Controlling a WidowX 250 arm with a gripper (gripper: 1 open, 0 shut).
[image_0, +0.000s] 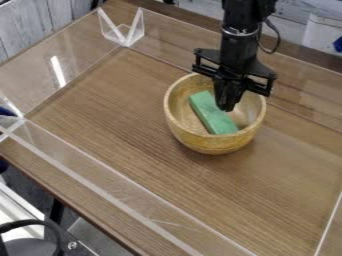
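A round tan bowl (191, 136) sits on the wooden table, holding a long green object (213, 115) that lies slanted inside it. My black gripper (227, 96) reaches down from the top over the back right of the bowl, just behind the green object. It looks shut, with nothing visible between its fingers, though its tips are small and dark against the bowl.
Bare table (107, 120) lies to the left and in front of the bowl. A white wireframe shape (123, 28) is at the back left. A black cable (34, 232) is at the lower left edge.
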